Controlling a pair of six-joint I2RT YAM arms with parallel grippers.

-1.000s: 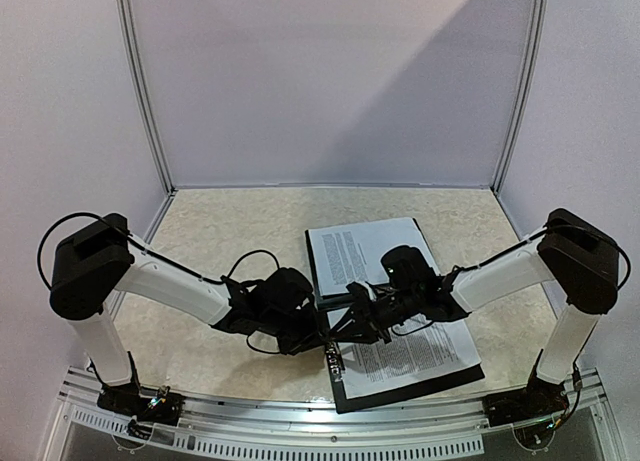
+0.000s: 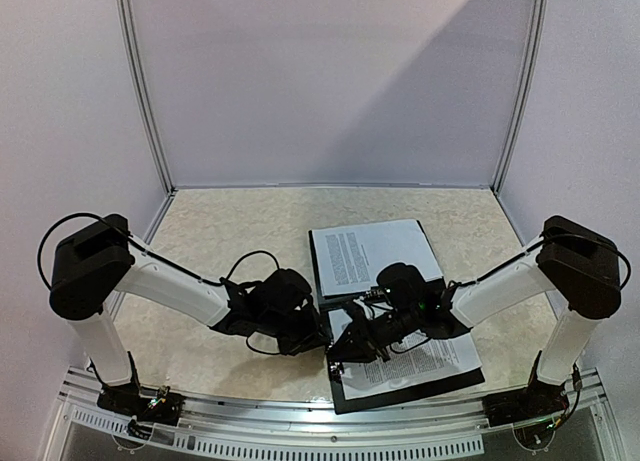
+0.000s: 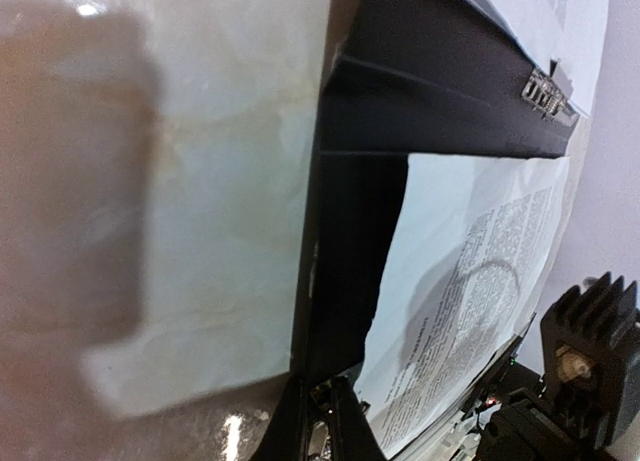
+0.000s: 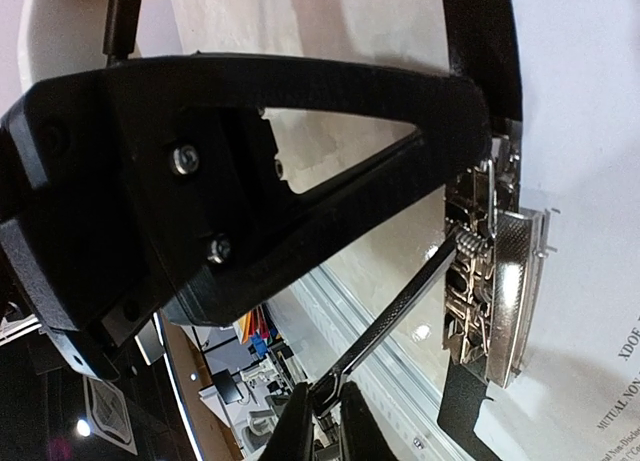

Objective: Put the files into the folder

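The black folder (image 3: pixel 360 251) lies open flat on the table, with a printed sheet (image 2: pixel 365 261) on its far half and another sheet (image 2: pixel 425 366) on its near half. A metal clip (image 4: pixel 480 281) is fixed at the near half's left edge, its lever (image 4: pixel 385 321) raised and slanting out from it. That lever's end lies at the fingertips of my right gripper; whether they grip it is unclear. At the folder's left edge by the clip is my left gripper, its fingertips close together around dark and metallic parts that are hard to make out.
A second metal clip (image 3: pixel 545 91) sits on the far half of the folder. The table (image 2: pixel 230 221) is bare to the left and behind. Both arms are close together over the folder's left edge.
My right gripper has come down toward the front edge, over the near sheet and the clip. The folder has shifted slightly right. My left arm looks nearly unmoved.
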